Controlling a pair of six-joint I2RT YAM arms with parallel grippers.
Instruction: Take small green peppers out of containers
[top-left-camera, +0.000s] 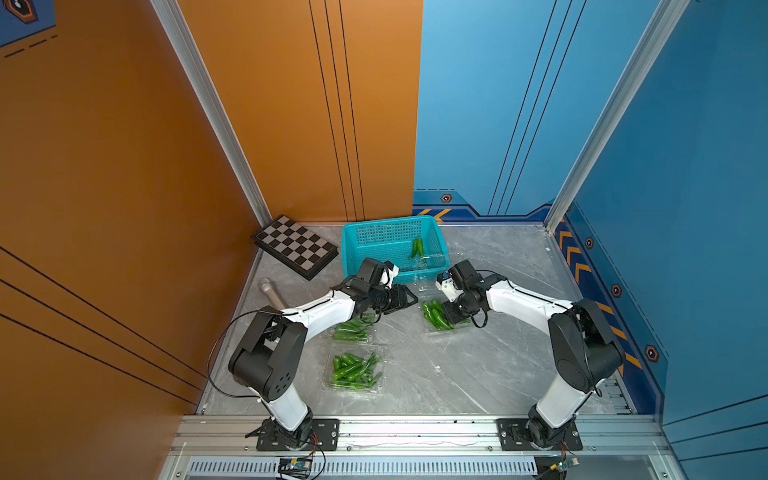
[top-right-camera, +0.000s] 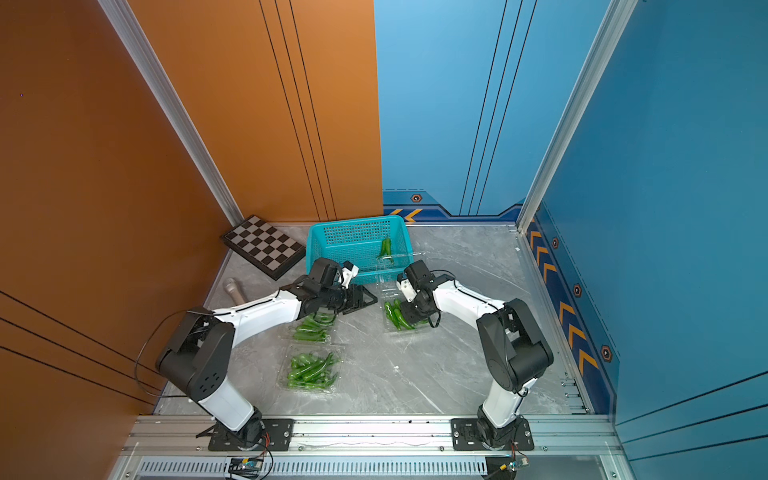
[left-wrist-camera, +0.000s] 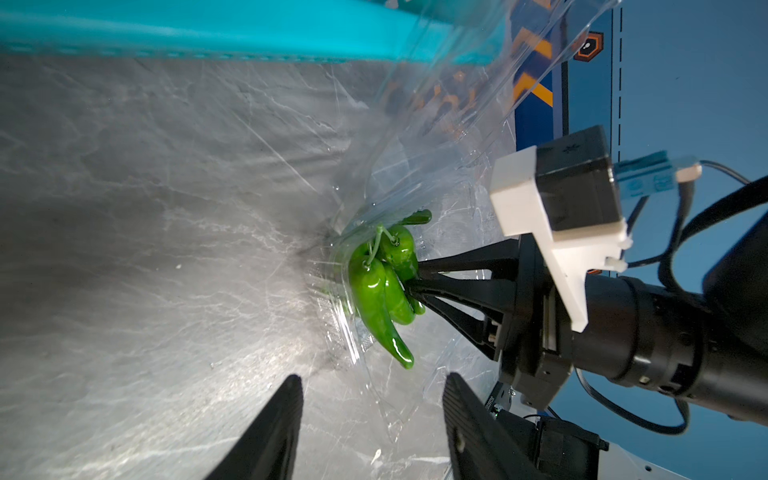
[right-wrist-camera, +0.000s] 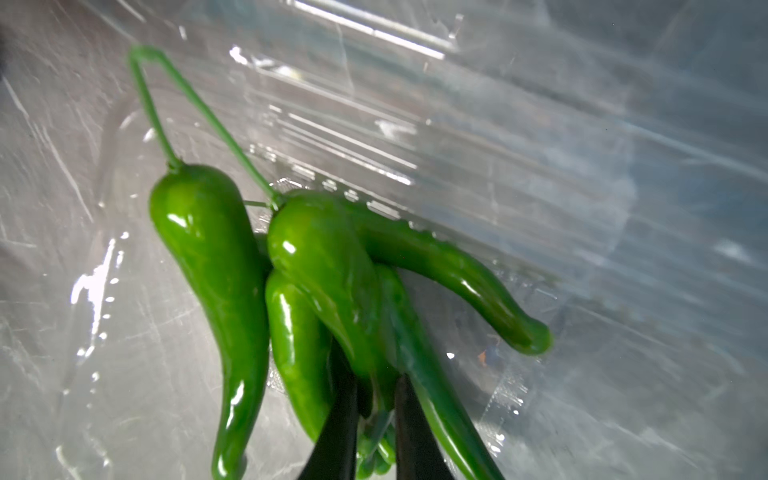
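Several green peppers (right-wrist-camera: 209, 240) lie in a clear plastic container (right-wrist-camera: 88, 320) with its lid raised. Low among them are the tips of my right gripper, only a small way apart, with the narrow end of one pepper (right-wrist-camera: 336, 280) between them. Whether they press on it is not clear. From the left wrist view, the right fingers (left-wrist-camera: 472, 260) reach into the same clear container from the right. My left gripper stands open and empty, left of that container. More peppers fill two clear containers (top-left-camera: 325, 376) at the front left.
A turquoise basket (top-left-camera: 352, 256) at the back holds a few peppers (top-left-camera: 417, 248). The raised clear lid (left-wrist-camera: 448, 136) stands beside it. A checkered board (top-left-camera: 296, 246) and a pale cylinder (top-left-camera: 272, 293) are on the left. Bare table lies front and right.
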